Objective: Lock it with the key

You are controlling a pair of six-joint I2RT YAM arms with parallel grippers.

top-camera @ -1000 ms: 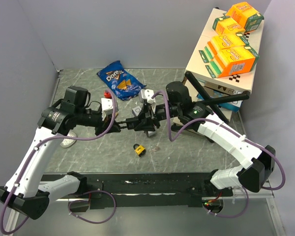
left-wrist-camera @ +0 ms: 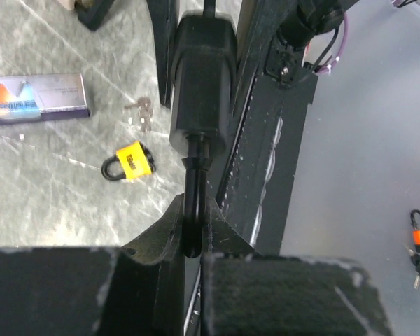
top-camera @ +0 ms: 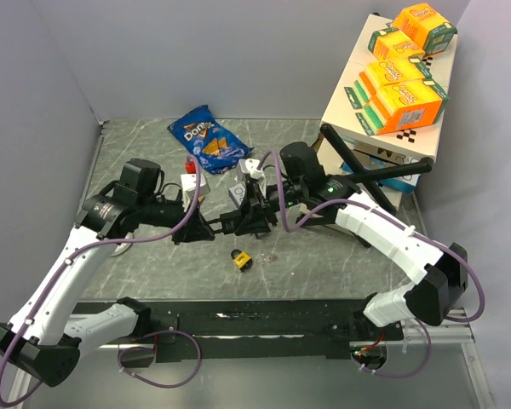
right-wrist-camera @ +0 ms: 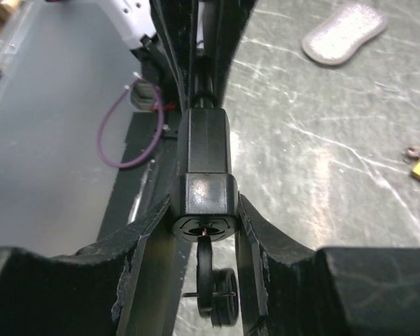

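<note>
Both grippers meet in mid-air over the table, in the top view. My left gripper is shut on a black rod (left-wrist-camera: pixel 194 199) that runs into a black cylindrical body. That black lock body (right-wrist-camera: pixel 206 154) is held by my right gripper, shut on it, with a dangling black piece and ring below in the right wrist view. Whether the rod is a key or shackle, I cannot tell. A yellow padlock (top-camera: pixel 242 260) lies on the table (top-camera: pixel 153 273), with small keys (left-wrist-camera: pixel 144 112) beside it.
A blue chip bag (top-camera: pixel 209 136) lies at the back, a grey insole-like item (right-wrist-camera: pixel 343 31) at the left. A shelf unit (top-camera: pixel 341 102) with orange boxes fills the right. The front middle of the table is fairly clear.
In the top view, my left gripper and arm have shifted slightly toward the front, and the right arm's cable and elbow have moved slightly. Both grippers still meet at the same object.
</note>
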